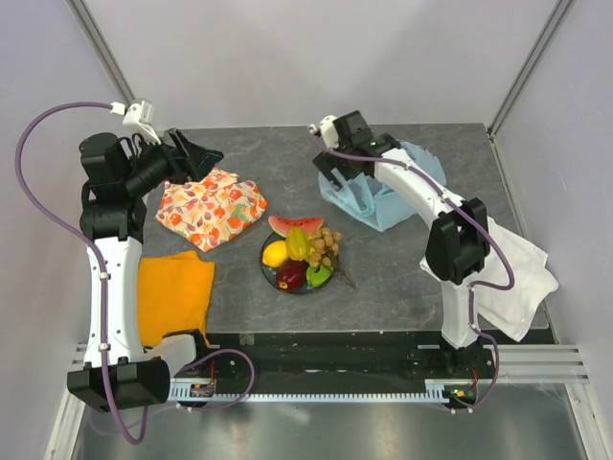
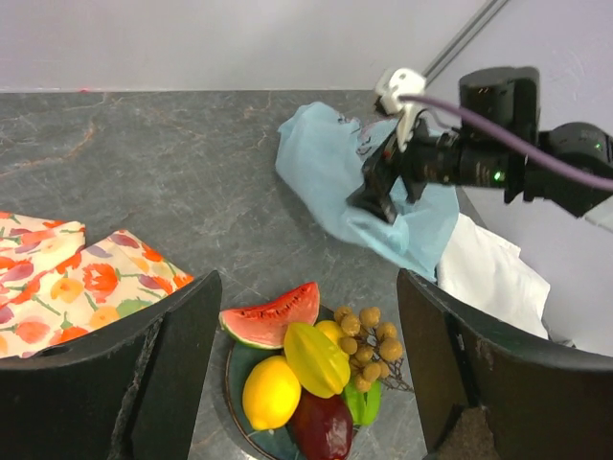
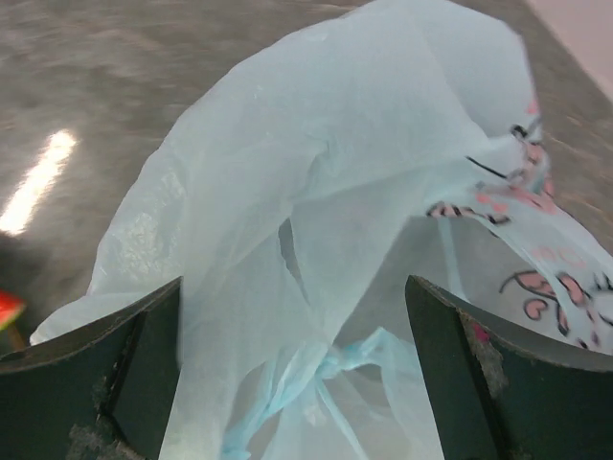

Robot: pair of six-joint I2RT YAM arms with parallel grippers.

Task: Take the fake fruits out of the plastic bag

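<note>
A translucent light-blue plastic bag lies crumpled at the back right. My right gripper is open over it, bag film between and around its fingers in the right wrist view. Whether anything is inside the bag is unclear. A dark plate holds a watermelon slice, lemon, star fruit, red fruit, green fruit and grapes. My left gripper hangs at the back left, fingers apart, empty, above the table.
A floral cloth and an orange cloth lie on the left, a white cloth on the right. The back middle and front middle of the table are clear.
</note>
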